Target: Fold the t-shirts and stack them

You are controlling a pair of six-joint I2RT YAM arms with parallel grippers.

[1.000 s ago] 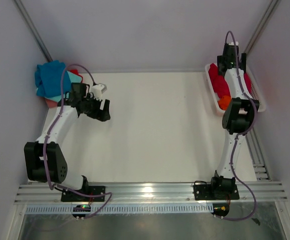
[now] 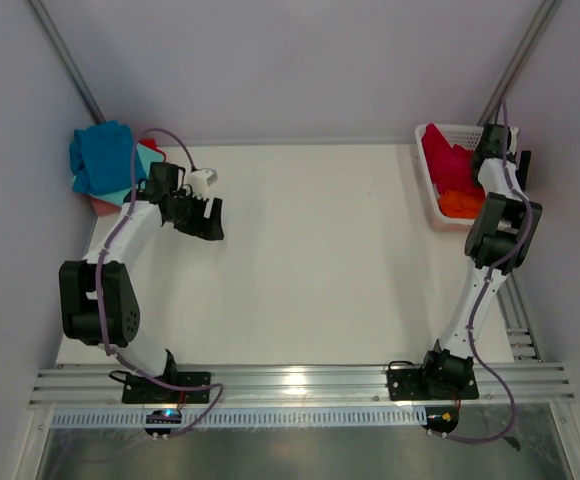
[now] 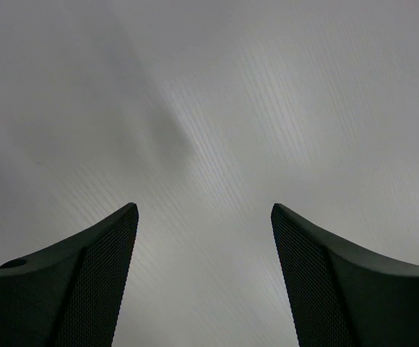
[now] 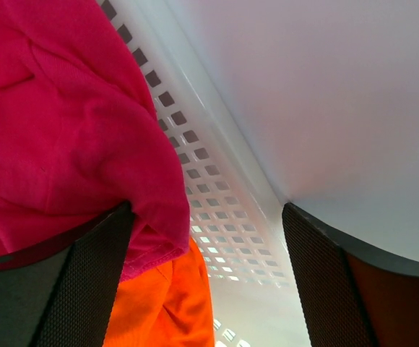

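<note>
My right gripper is over the right rim of the white plastic basket [image 2: 425, 200] at the back right, open, with a crumpled magenta shirt [image 4: 72, 152] by one finger and the perforated basket wall by the other. An orange shirt [image 4: 159, 303] lies below the magenta one. My left gripper hangs open over bare white table, nothing between its fingers. A pile of folded shirts, blue [image 2: 105, 155] on top with light teal and red beneath, sits at the back left, partly behind the left arm.
The middle of the white table [image 2: 290, 250] is clear. Pale walls close in the sides and back, with the right one right beside the basket and right arm.
My right gripper has moved rightward, lower and toward the front, to the basket's right side. The left arm shifted slightly early on and now holds about the same place.
</note>
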